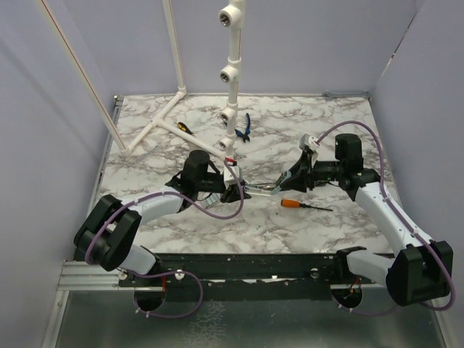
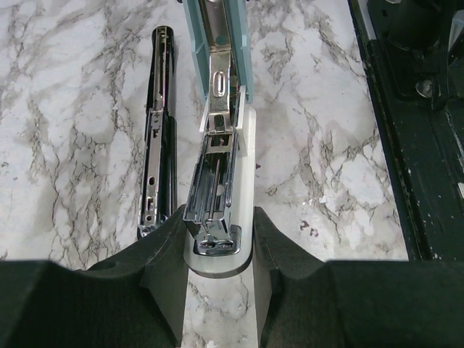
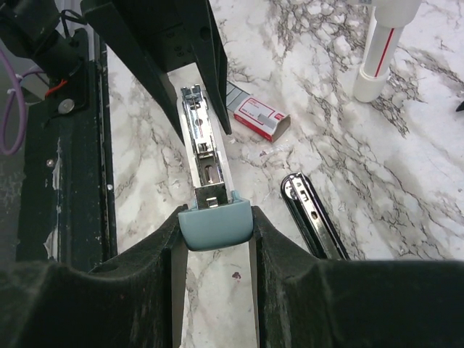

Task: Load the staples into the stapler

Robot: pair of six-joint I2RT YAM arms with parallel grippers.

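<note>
An opened stapler, with a white base, metal magazine and pale-blue top, stretches between my two grippers. My left gripper is shut around the base's front end, under the metal nose. At the other end, my right gripper is shut on the pale-blue part. Seen from above, the left gripper and right gripper face each other. A red and white box lies behind the left fingers. Whether staples sit in the magazine, I cannot tell.
A second, black stapler lies alongside the held one. An orange screwdriver rests in front of the right gripper, and blue pliers lie farther back. A white pipe post rises behind. The front right tabletop is otherwise clear.
</note>
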